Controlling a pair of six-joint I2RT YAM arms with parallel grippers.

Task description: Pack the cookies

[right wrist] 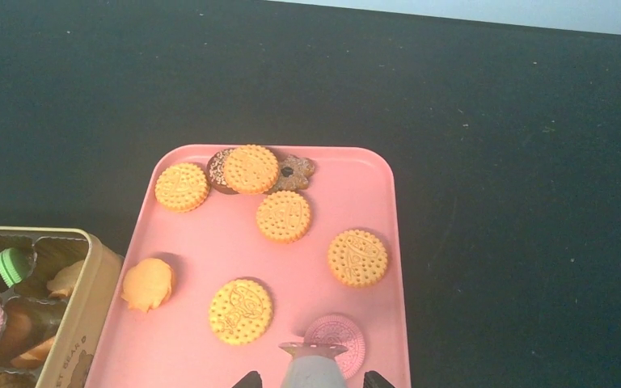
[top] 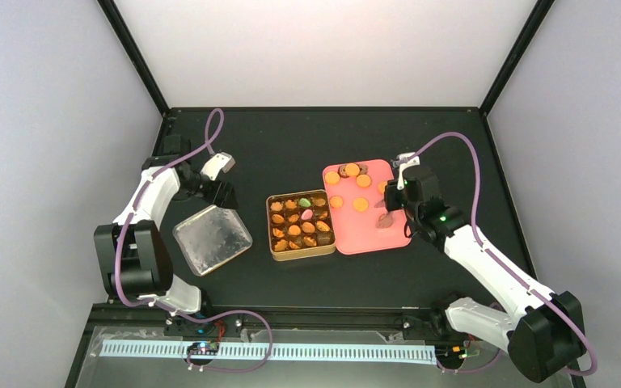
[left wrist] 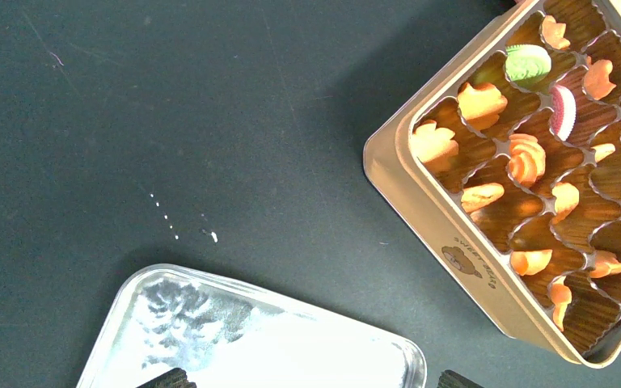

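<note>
My right gripper is low over the right part of the pink tray (top: 356,234), shut on something at the bottom edge of its view; a pink cookie (right wrist: 335,330) lies just beyond it. Round golden cookies (right wrist: 283,216) and a few chocolate ones (right wrist: 221,175) lie on the tray. The tin (left wrist: 437,228) beside it holds cookies in its compartments, among them a green one (left wrist: 527,63) and a pink one (left wrist: 562,111). My left gripper (top: 223,200) stands open over the far end of the silver lid (top: 213,242), nothing between its fingers.
The lid lies left of the tin on the black table (top: 259,137). The back of the table and the strip right of the tray are clear.
</note>
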